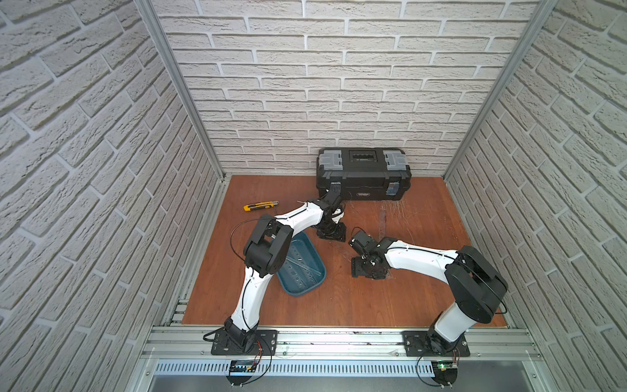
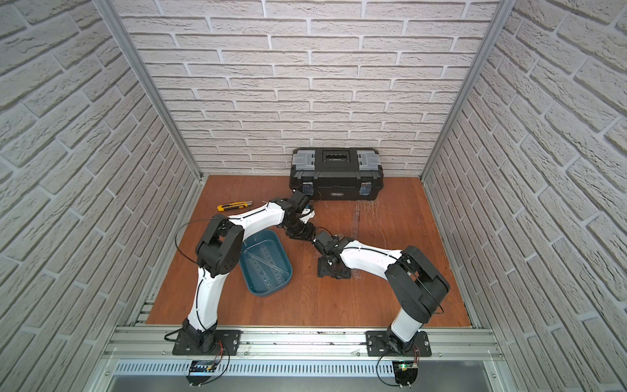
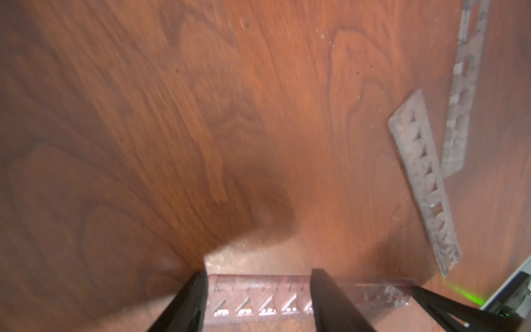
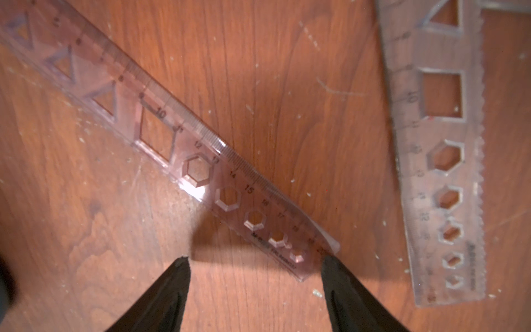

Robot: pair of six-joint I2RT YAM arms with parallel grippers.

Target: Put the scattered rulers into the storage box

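A clear pinkish ruler (image 3: 260, 293) runs across the bottom of the left wrist view, one end against a fingertip of my left gripper. Those fingers stand apart over it; whether they grip it does not show. In the right wrist view a pinkish ruler (image 4: 199, 160) slants down to my right gripper, which is open, with the ruler's end near its right fingertip. A second clear ruler (image 4: 445, 166) lies to the right, outside the fingers. Clear rulers lie in the teal storage box (image 2: 261, 285), left of both grippers.
Two more rulers show in the left wrist view, a serrated one (image 3: 426, 177) and one behind it (image 3: 464, 94). A black toolbox (image 1: 363, 173) stands at the back, and a yellow cutter (image 1: 260, 205) lies at back left. The front middle table is clear.
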